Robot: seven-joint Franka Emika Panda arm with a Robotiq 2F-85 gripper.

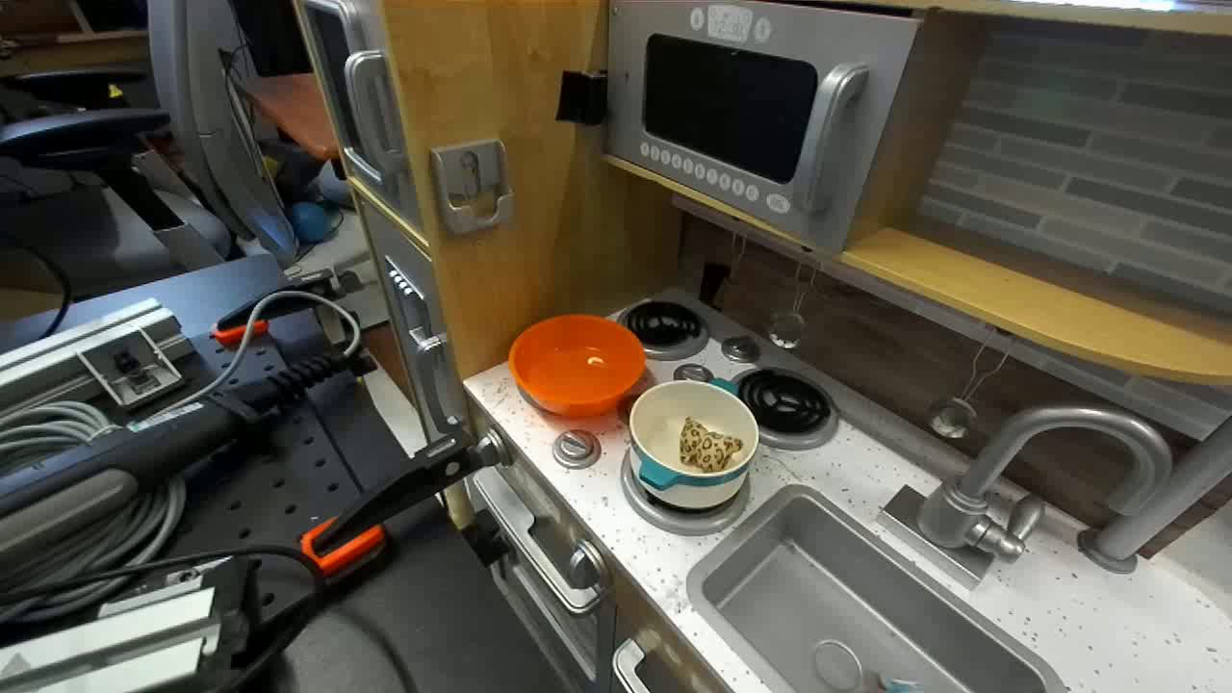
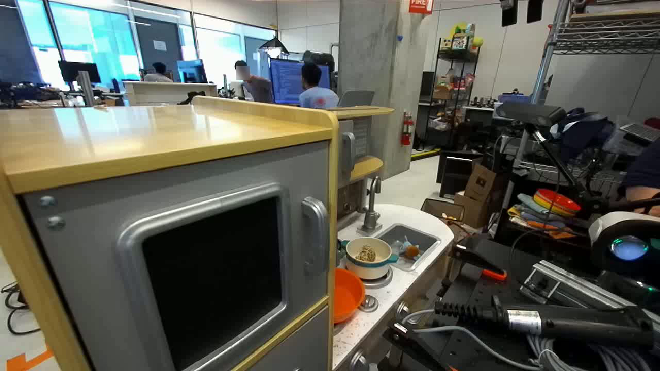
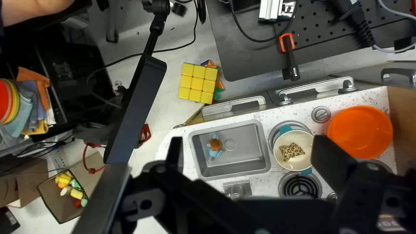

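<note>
My gripper is open high over the toy kitchen counter, its fingers wide apart with nothing between them. Inside the sink (image 3: pixel 255 165) lies a small blue toy with a brown-orange part (image 3: pixel 214 146). A white pot with teal handles (image 1: pixel 658 474) stands on the front burner beside the sink. In it rests a leopard-print cloth item (image 1: pixel 705 446). To the pot's other side sits an orange bowl (image 1: pixel 577 365), empty as far as shows. Of the exterior views, only view 2 shows the gripper, just its fingertips at the top edge.
A curved faucet (image 1: pixel 1057 427) rises behind the sink. Above the counter hang a microwave (image 1: pixel 739 110) and a yellow shelf (image 1: pixel 1039 300). A black table with cables and tools (image 1: pixel 381 612) faces the counter's front. Bare counter surrounds the sink.
</note>
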